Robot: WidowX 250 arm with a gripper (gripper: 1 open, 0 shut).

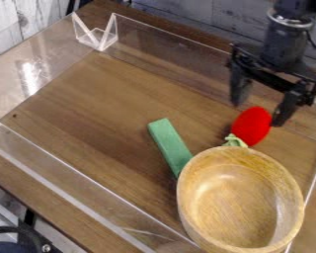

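Observation:
My black gripper (271,89) hangs open at the upper right, above and just behind a red object with a pale green top (252,126), which looks like a toy strawberry or pepper. Nothing shows between the fingers. A wooden bowl (240,229) sits at the lower right, just in front of the red object. A green block (169,145) lies left of the bowl, its near end close to the rim.
Clear plastic walls (95,32) edge the wooden work surface (82,109). The left and middle of the surface are free. A grey wall stands at the back.

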